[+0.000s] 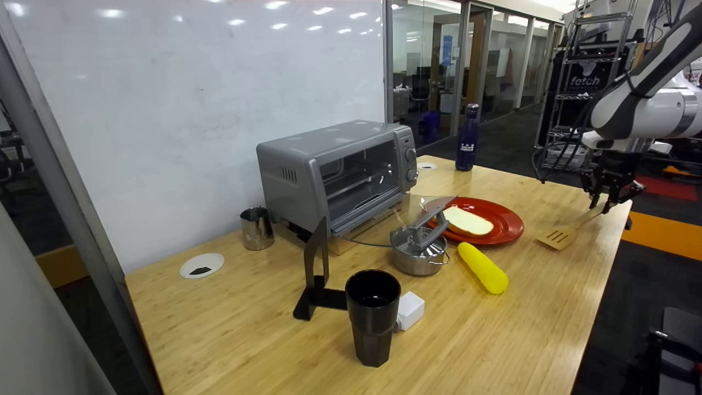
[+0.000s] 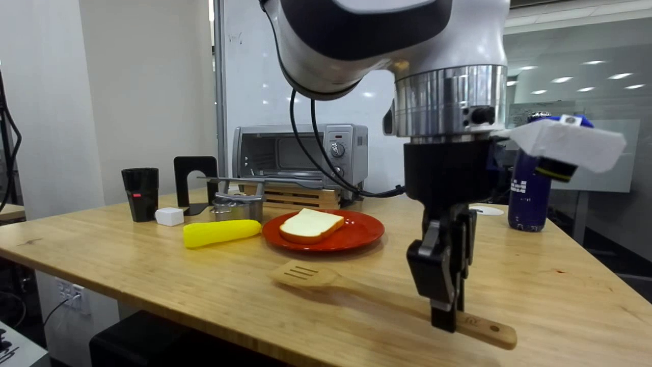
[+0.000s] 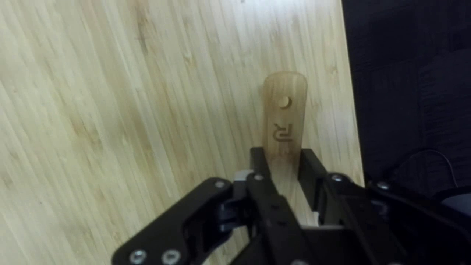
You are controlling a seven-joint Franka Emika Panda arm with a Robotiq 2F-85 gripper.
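A wooden slotted spatula (image 2: 302, 274) stretches across the front of the table, its head toward the red plate. My gripper (image 2: 449, 313) is shut on its handle, close to the end. In the wrist view the dark fingers (image 3: 311, 170) press on both sides of the handle (image 3: 285, 117), whose holed tip sticks out past them. Shadow shows beneath the spatula; whether all of it is clear of the wood I cannot tell. The exterior view from the far end shows the slotted head (image 1: 558, 237) and the gripper (image 1: 600, 203) near the table's edge.
Beyond the spatula are a red plate (image 2: 367, 231) with bread (image 2: 309, 225), a yellow object (image 2: 221, 233) and a lidded pot (image 1: 419, 259). A toaster oven (image 1: 335, 174) stands against the whiteboard, and a blue bottle (image 1: 468, 138) stands at the table's far side. Table edge lies close beside the handle.
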